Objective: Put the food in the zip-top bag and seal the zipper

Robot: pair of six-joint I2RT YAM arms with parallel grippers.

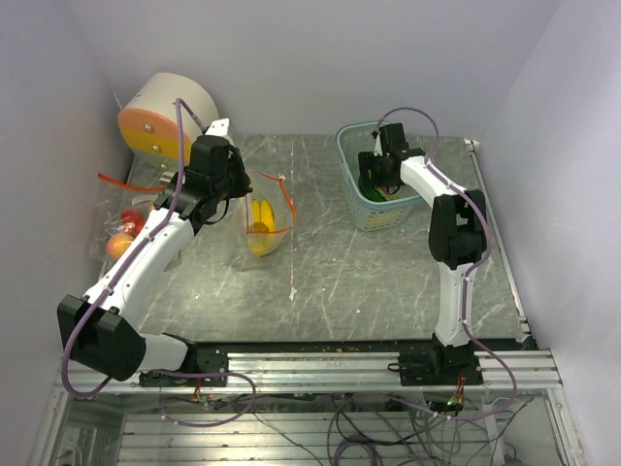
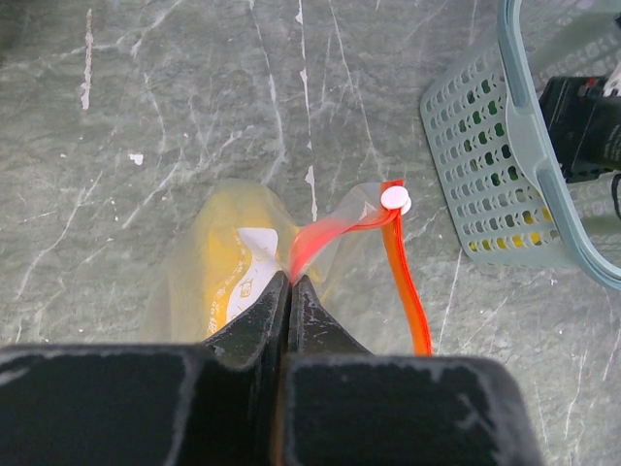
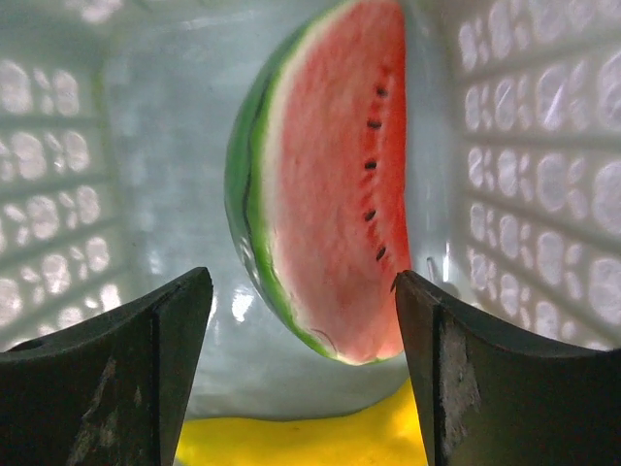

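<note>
A clear zip bag with an orange-red zipper edge stands with its mouth spread and yellow food inside. My left gripper is shut on the bag's rim beside the orange strip. Inside the pale blue basket lies a watermelon wedge, red with a green rind. My right gripper reaches down into that basket with its fingers apart. The wedge's near end shows between the fingertips, and no grip on it is visible. A yellow item lies by the wedge, partly hidden by the fingers.
At the left, another clear bag holds red and orange food. A white and orange rounded box stands at the back left. Bare grey table lies between the open bag and the basket.
</note>
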